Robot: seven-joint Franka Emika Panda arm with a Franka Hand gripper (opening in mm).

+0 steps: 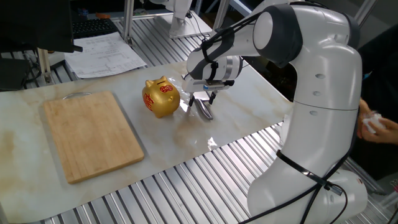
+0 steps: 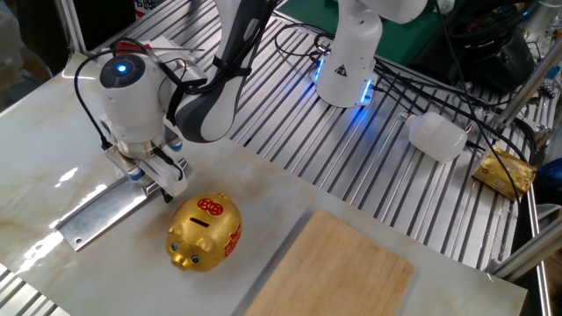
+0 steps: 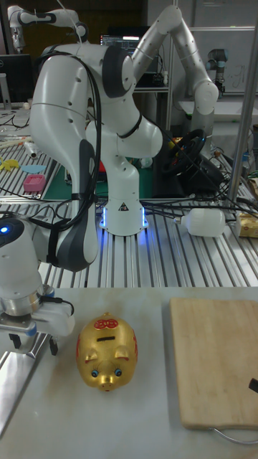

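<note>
A flat silver metal piece with a small hole near one corner (image 2: 98,216) lies on the marble-patterned tabletop (image 2: 44,145); in exterior view 1 only a narrow shiny part of the metal piece (image 1: 204,111) shows. Low over it, my gripper (image 1: 201,100) points down with its dark fingertips well apart. Exterior view 3 also shows a clear gap between the fingers of the gripper (image 3: 34,343). Whether a finger touches the metal cannot be told. Close beside the gripper stands a golden piggy bank (image 1: 161,98) with red markings, upright and apart from it.
A wooden cutting board (image 1: 93,137) lies flat on the far side of the piggy bank (image 3: 106,352) from my gripper. Papers (image 1: 102,55) rest behind the tabletop. Slatted metal decking (image 2: 299,132) borders it, with a white bulb-shaped object (image 2: 437,137) there. A person's hands (image 1: 376,129) show at the right.
</note>
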